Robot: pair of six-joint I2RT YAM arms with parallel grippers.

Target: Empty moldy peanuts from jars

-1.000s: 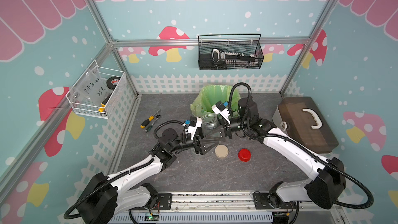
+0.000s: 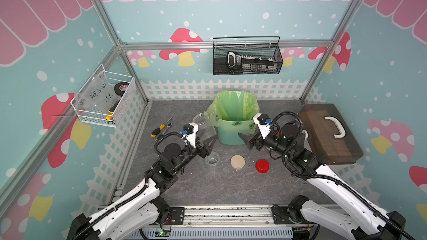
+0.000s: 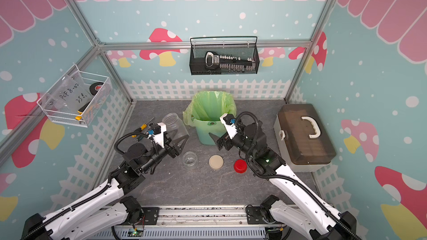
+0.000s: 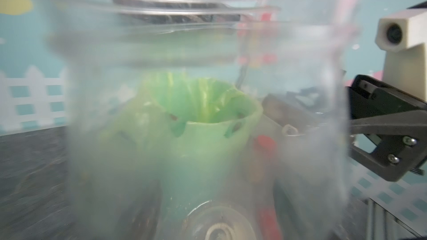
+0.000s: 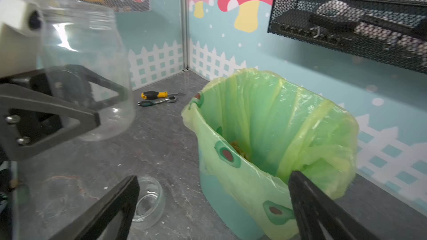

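Observation:
A large clear jar [image 5: 84, 49] is upright in my left gripper [image 2: 209, 142], which is shut on it, just left of the green-lined bin [image 2: 229, 133]. The jar fills the left wrist view and shows no clear contents. My right gripper [image 2: 246, 137] stands open and empty beside the bin; its two fingers frame the bin in the right wrist view. A small amount of brown matter [image 5: 238, 150] lies inside the bin. A smaller clear jar [image 5: 149, 202] stands on the grey table. A beige lid [image 2: 237, 162] and a red lid [image 2: 262, 165] lie in front of the bin.
A screwdriver [image 2: 158, 129] and ratchet [image 5: 158, 101] lie at the left. A brown-lidded box [image 2: 324, 137] stands at the right. A black mesh basket [image 2: 246, 66] and a white wire basket [image 2: 91, 115] hang on the walls. The front of the table is mostly clear.
My left gripper has moved left with the large jar, apart from the right gripper. The right gripper has swung toward the bin's front right, away from the jar.

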